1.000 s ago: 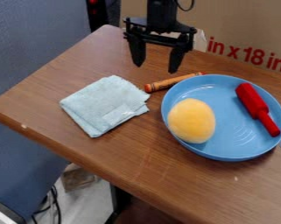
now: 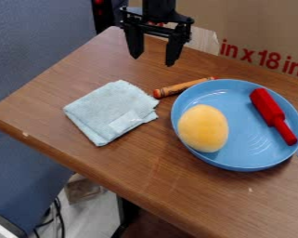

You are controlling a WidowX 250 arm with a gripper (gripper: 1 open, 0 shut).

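My black gripper (image 2: 154,50) hangs over the back of the wooden table with its two fingers spread open and nothing between them. Below it and a little to the right lies an orange stick-like object (image 2: 182,87). A folded light-blue cloth (image 2: 110,112) lies at the left. On the right a blue plate (image 2: 247,152) holds a yellow rounded object (image 2: 203,128) and a red rolling-pin-shaped object (image 2: 273,115).
A cardboard box (image 2: 263,33) with red print stands behind the table. Bare wood (image 2: 58,88) shows at the left and along the front. The table's left edge drops to a blue-grey surface and the floor.
My gripper has moved up and slightly to the left, away from the orange object. The objects on the table look unmoved.
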